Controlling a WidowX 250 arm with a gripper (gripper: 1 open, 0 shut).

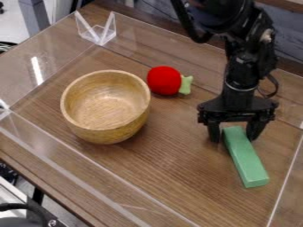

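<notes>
My black gripper (236, 124) is low over the table at the right, open, its fingertips at the upper end of a long green block (246, 161). The block lies on the wooden table, pointing toward the front. Whether the fingers touch it is hard to tell.
A wooden bowl (104, 102) sits at the left. A red round object with a green part (164, 82) lies by its back right edge, left of the gripper. A clear rack (95, 27) stands at the back left. The front middle of the table (130, 177) is clear.
</notes>
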